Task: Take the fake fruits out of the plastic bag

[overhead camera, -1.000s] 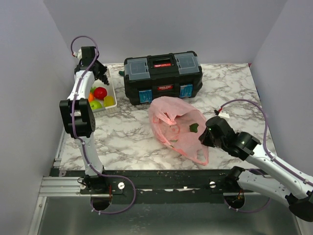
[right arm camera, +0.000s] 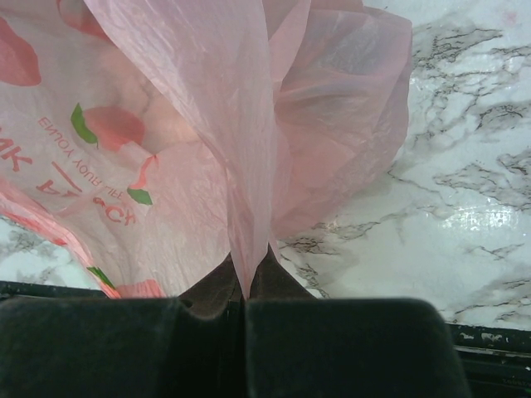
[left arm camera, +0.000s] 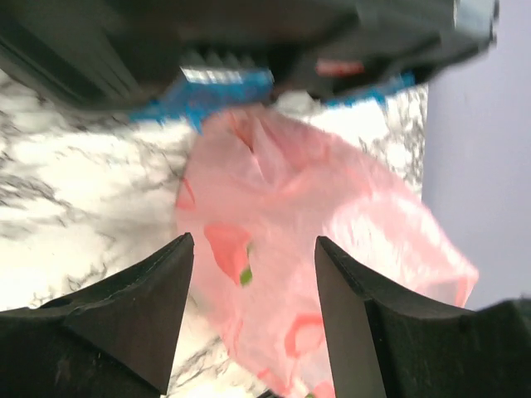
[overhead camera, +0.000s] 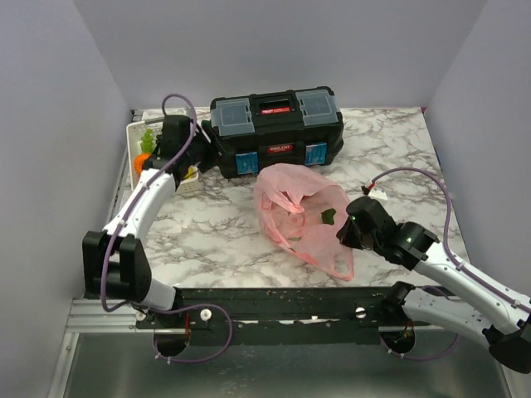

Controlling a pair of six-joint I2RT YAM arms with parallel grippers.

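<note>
The pink plastic bag [overhead camera: 294, 207] lies crumpled on the marble table, mostly flattened, its printed leaves showing; I cannot make out any fruit inside. My left gripper [overhead camera: 217, 149] hangs beside the toolbox, over the fruit basket's right side; in its wrist view the fingers stand apart with nothing between them, facing the bag. My right gripper [overhead camera: 348, 236] is shut at the bag's right edge, with a thin fold of pink plastic [right arm camera: 249, 215] pinched between its fingers. In the white basket [overhead camera: 192, 184], an orange fruit [overhead camera: 142, 162] and greens show, partly hidden by the left arm.
A black toolbox [overhead camera: 278, 133] sits at the back behind the bag. Bare marble [overhead camera: 199, 240] lies left of the bag and at the back right.
My left arm has swung from over the back of the fruit basket toward the front and right, nearer the toolbox and bag. The right arm and bag look unchanged.
</note>
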